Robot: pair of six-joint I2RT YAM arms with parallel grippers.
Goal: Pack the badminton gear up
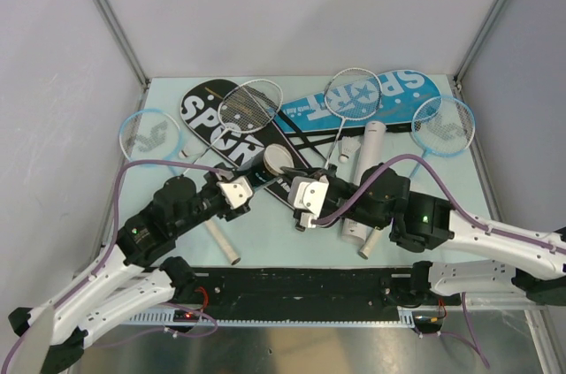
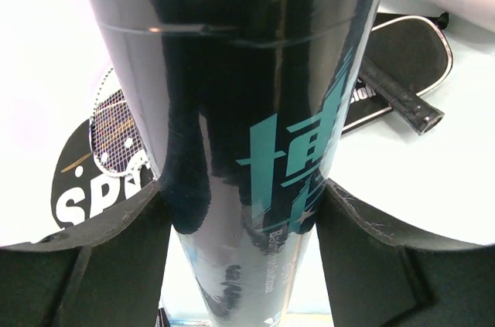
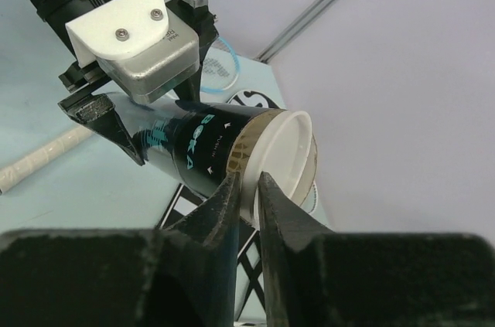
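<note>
A dark glossy tube (image 2: 232, 110) with teal lettering stands between the fingers of my left gripper, which is shut on its body. The top view shows this tube (image 1: 256, 169) tilted above the table's middle, its pale round end cap (image 1: 279, 157) toward my right arm. In the right wrist view, the fingertips of my right gripper are close together at the near rim of the white cap (image 3: 290, 153). Part of that rim shows at the narrow gap; whether they grip it I cannot tell. The cap sits at the tube's end.
Black SPORT bag (image 1: 196, 111) and blue SPORT bag (image 1: 402, 89) lie flat at the back, with white rackets (image 1: 252, 107) over them. Blue-rimmed rackets (image 1: 150, 135) lie at both sides. A pale tube (image 1: 370, 153) and a shuttlecock (image 1: 350, 146) are right of centre, the tube partly behind my right arm.
</note>
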